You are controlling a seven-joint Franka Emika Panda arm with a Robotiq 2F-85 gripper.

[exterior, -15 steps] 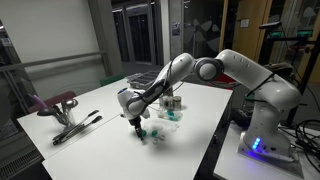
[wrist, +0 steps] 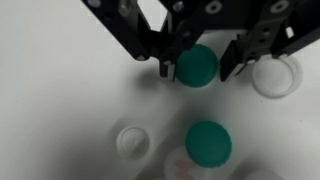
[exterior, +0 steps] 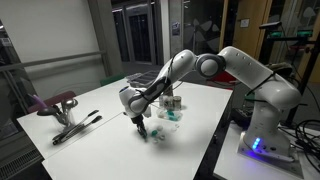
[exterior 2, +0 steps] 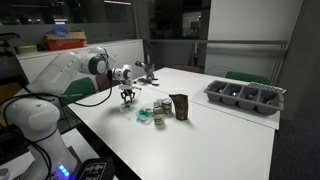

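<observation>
My gripper is part open around a round teal lid [wrist: 197,65] in the wrist view. The left finger [wrist: 168,70] sits close against the lid's edge, while a small gap shows on the right side. Whether the fingers touch it cannot be told. Another teal lid [wrist: 208,144] tops a pale container [wrist: 180,165] just below. In exterior view 1 the gripper [exterior: 141,132] points down close to the white table, and its fingertips are too small to make out clearly.
Clear round lids [wrist: 276,76] lie nearby. Jars [exterior 2: 167,106] and a dark brown bag [exterior 2: 180,107] stand beyond the teal pieces. A grey compartment bin [exterior 2: 245,97] is at the far side. Utensils in holders [exterior: 66,115] stand left; the table's front is clear.
The other objects have not visibly moved.
</observation>
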